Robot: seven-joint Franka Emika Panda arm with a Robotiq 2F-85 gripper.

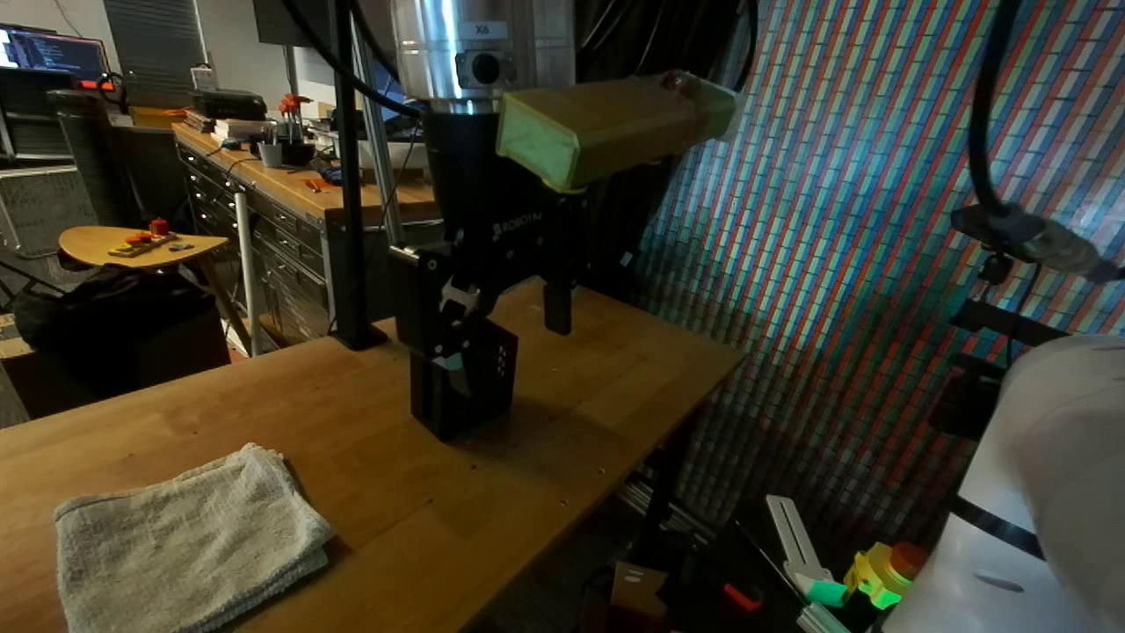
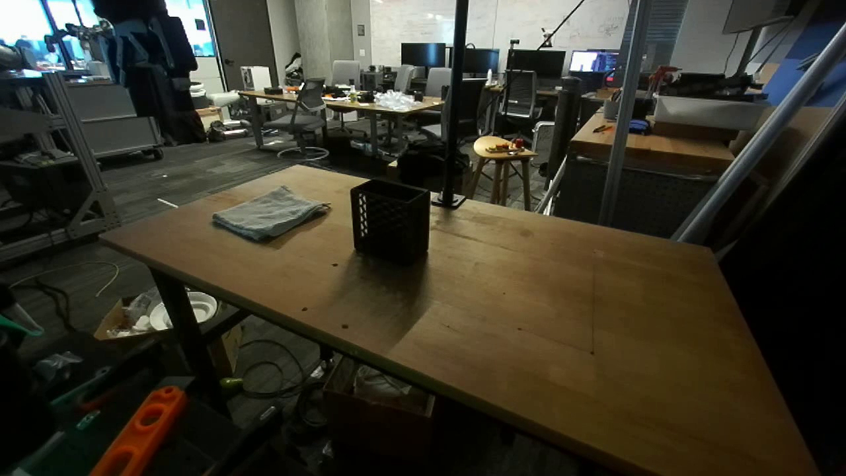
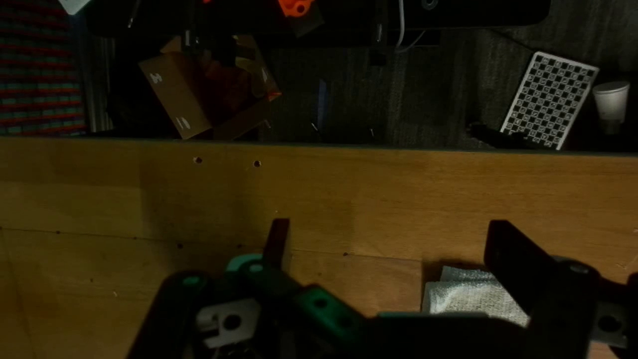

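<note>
My gripper (image 1: 504,348) hangs over the wooden table with its fingers wide apart and nothing visible between them. In the wrist view the two dark fingertips (image 3: 278,242) also stand well apart. A black bin with perforated sides (image 1: 460,406) stands upright on the table, partly hidden by the gripper in exterior view 1. Exterior view 2 shows this black bin (image 2: 390,222) unobstructed, but its inside is too dark to make out. A folded grey cloth (image 1: 190,538) lies flat, clear of the bin; part of the cloth (image 3: 472,299) shows behind a finger in the wrist view.
Bare wood covers much of the table (image 2: 555,317), especially on the right in exterior view 2. A black post (image 2: 453,119) rises at the table's edge close to the bin. Cardboard boxes (image 3: 179,95) sit below the table's edge.
</note>
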